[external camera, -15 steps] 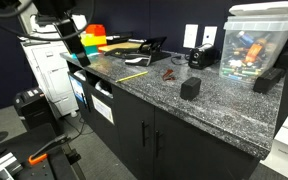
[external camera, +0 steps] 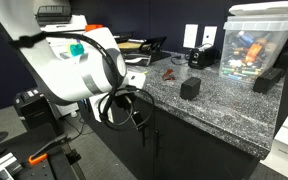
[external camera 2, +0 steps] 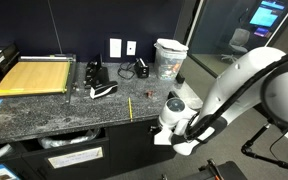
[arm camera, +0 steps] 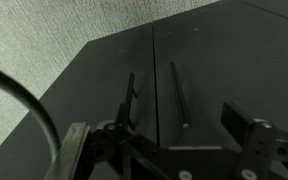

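Note:
Two slim dark handles stand side by side on the black cabinet doors (arm camera: 219, 60), the left handle (arm camera: 133, 100) and the right handle (arm camera: 178, 94) flanking the seam. My gripper faces these doors, its fingers wide open and nothing held between them. Both handles appear beyond the fingertips in the wrist view; exact distance cannot be judged. In exterior view 1 the white arm (external camera: 92, 75) reaches down in front of the cabinet, below the counter edge, and partly covers the doors.
The speckled counter (external camera: 224, 110) overhangs the cabinet. On it are a black block (external camera: 190, 89), a yellow stick (external camera 2: 130, 109) and a lidded clear bin (external camera: 256, 50). To the left, in exterior view 2, an open drawer (external camera 2: 69, 140) shows. A cable (arm camera: 26, 98) loops near my gripper.
From high at the left above the counter, the arm has come down and to the right, to the front of the cabinet doors. The objects on the counter look unmoved.

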